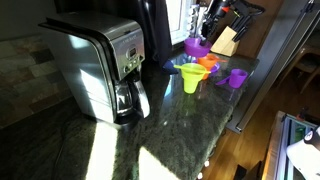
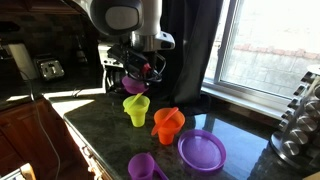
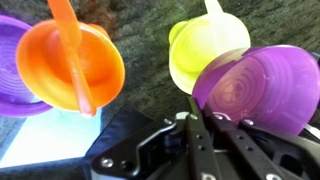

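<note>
My gripper is shut on the rim of a purple bowl (image 3: 258,88), seen at the right of the wrist view. In exterior view 1 the purple bowl (image 1: 196,47) hangs above the counter, beyond the yellow cup (image 1: 190,80). Exterior view 2 shows the purple bowl (image 2: 135,86) below the arm, behind the yellow cup (image 2: 136,110). A yellow utensil rests in that cup. Beside it stands an orange cup (image 2: 170,122) with an orange utensil; the wrist view looks down into this orange cup (image 3: 62,75).
A purple cup (image 2: 143,166) and a purple plate (image 2: 203,150) stand near the orange cup. The coffee maker (image 1: 105,65) is at the left in exterior view 1, with bare counter (image 1: 170,140) in front. A knife block (image 1: 229,40) stands at the back.
</note>
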